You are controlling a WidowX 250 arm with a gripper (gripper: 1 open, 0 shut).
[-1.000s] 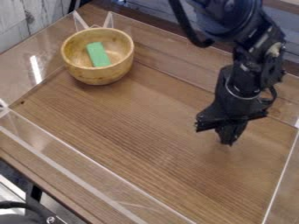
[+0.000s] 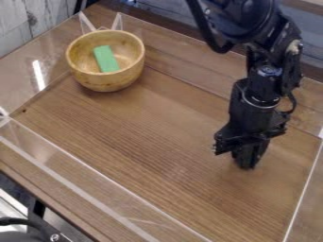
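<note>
The black robot arm reaches down from the top right to the wooden table, its gripper (image 2: pixel 240 153) low over the surface on the right side. Its fingers are dark and bunched at this angle, so whether anything is between them cannot be seen.
A yellow bowl (image 2: pixel 120 74) with a green block (image 2: pixel 106 58) in it stands at the upper left. The middle and front of the wooden table (image 2: pixel 127 161) are clear. A wall runs along the back.
The gripper has lowered since a second ago. The bowl and block are unmoved.
</note>
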